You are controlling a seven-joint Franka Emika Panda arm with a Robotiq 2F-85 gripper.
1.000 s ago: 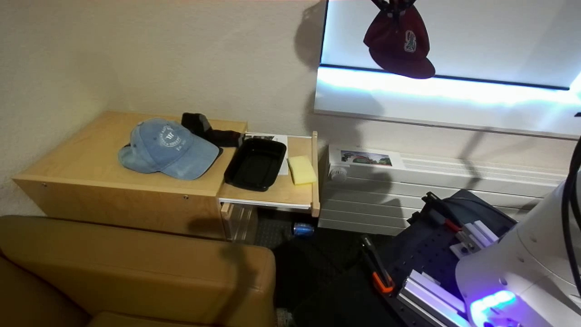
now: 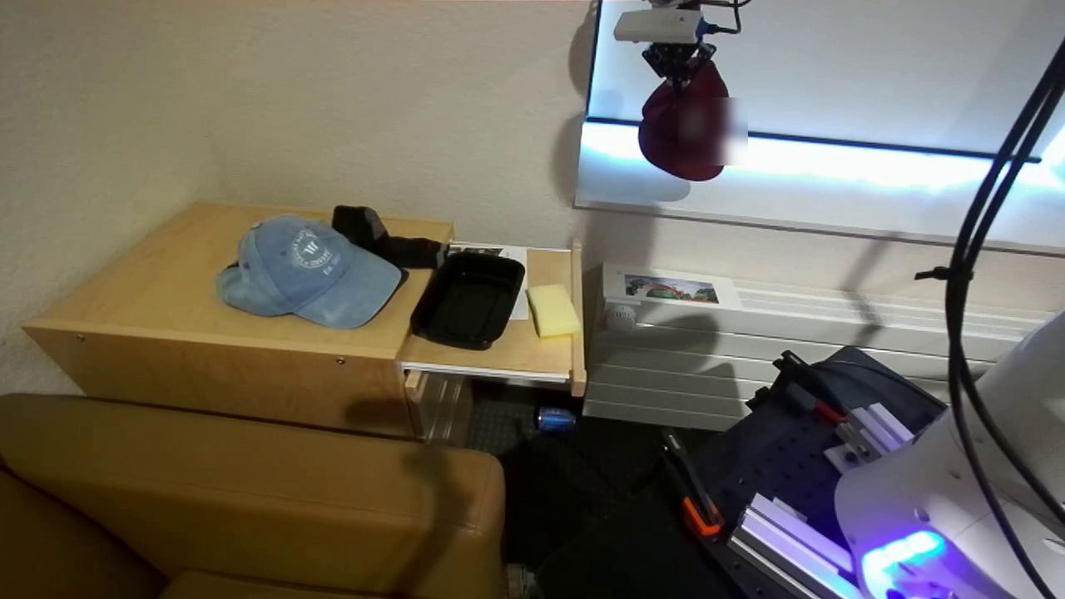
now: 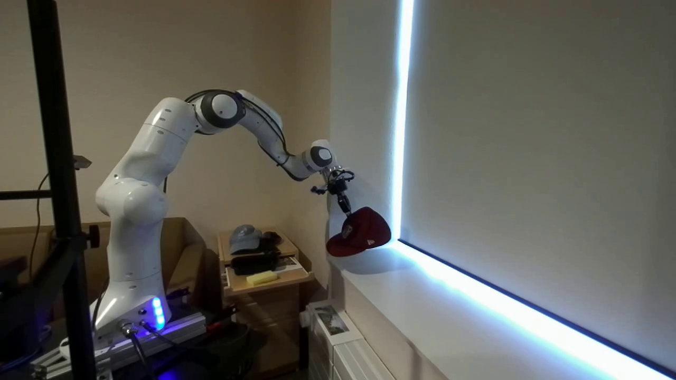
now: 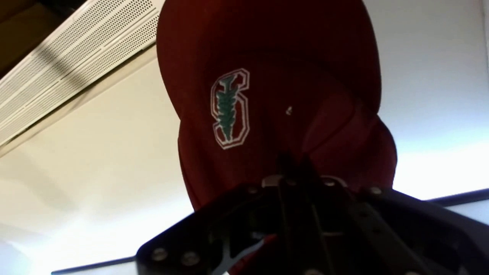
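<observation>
My gripper is shut on the crown of a dark red cap [image 4: 275,91], pinching its cloth. A white-outlined S with a green tree shows on the cap's front in the wrist view. In exterior view 2 the cap [image 3: 364,233] hangs tilted over the window sill [image 3: 380,269], brim towards the left. I cannot tell whether its underside touches the sill. From exterior view 1 the cap [image 2: 684,130] appears in front of the window's lower edge, below the gripper [image 2: 679,81].
A blue cap [image 2: 304,269] and a black cloth item [image 2: 384,238] lie on the wooden cabinet [image 2: 160,269]. A black tray [image 2: 469,299] and a yellow sponge [image 2: 553,310] sit on its pulled-out shelf. The radiator [image 2: 659,349] runs below the sill, which is clear to the right.
The arm has carried the red cap lower and a little to the left in exterior view 1, and the cap has turned. The cabinet's things have not moved.
</observation>
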